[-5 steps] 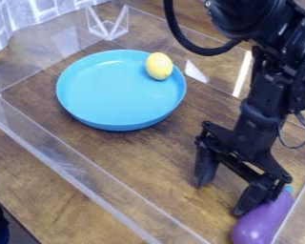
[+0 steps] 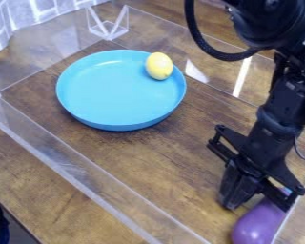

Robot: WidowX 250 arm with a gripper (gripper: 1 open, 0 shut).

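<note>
The black gripper [image 2: 254, 186] is low over the table at the right, its fingers pointing down just above and behind a purple eggplant-like object [image 2: 258, 225] at the bottom right edge. The gripper is shut, with nothing between its fingers; part of the purple object is hidden behind it.
A blue plate [image 2: 121, 89] lies on the wooden table at the upper left, with a yellow lemon-like object [image 2: 159, 66] at its back rim. Clear plastic walls line the left and back. The table's middle is clear.
Over the last second the gripper has shifted slightly rightward and its fingers have come closer together over the purple object. The gripper missed the purple eggplant-like object and closed on nothing, leaving it on the table at the bottom right edge. The plate and yellow object have not moved.
</note>
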